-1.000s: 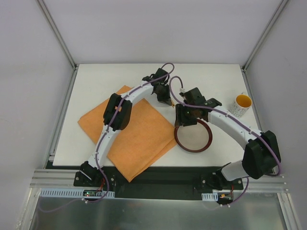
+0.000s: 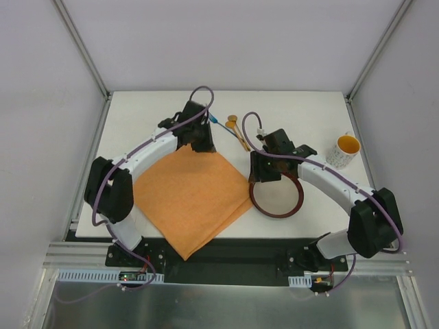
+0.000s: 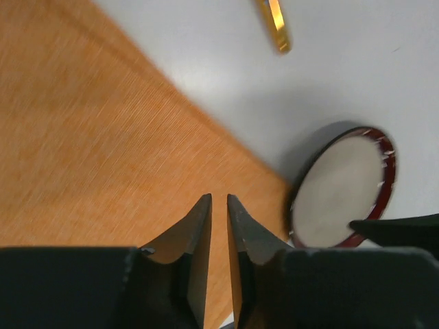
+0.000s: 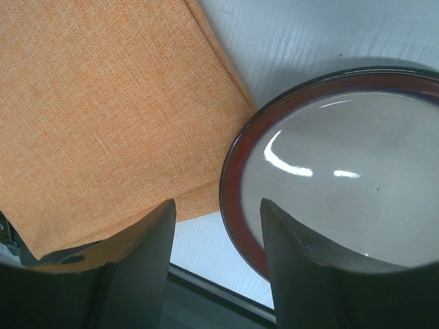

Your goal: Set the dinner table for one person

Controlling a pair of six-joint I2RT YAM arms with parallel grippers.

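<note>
An orange cloth [image 2: 188, 192] lies across the left and middle of the table. The plate [image 2: 278, 199], pale with a dark red-brown rim, rests at the cloth's right corner. Above the cloth's upper edge, my left gripper [image 2: 204, 145] is part open; only cloth shows beyond its narrow gap [image 3: 218, 200]. My right gripper is open wider over the plate's left rim, which runs through the view between its fingers; no contact is visible. Gold cutlery [image 2: 236, 129] and a blue-ended utensil [image 2: 221, 124] lie behind the cloth.
A white patterned mug [image 2: 343, 152], orange inside, stands at the right, clear of both arms. Bare white table [image 2: 295, 110] stretches behind the plate. Along the front edge, the cloth's corner hangs over a dark strip.
My left gripper has moved left and toward the front, from over the cutlery to the cloth's upper edge. This uncovers the cutlery and blue-ended utensil. The right arm has shifted only slightly.
</note>
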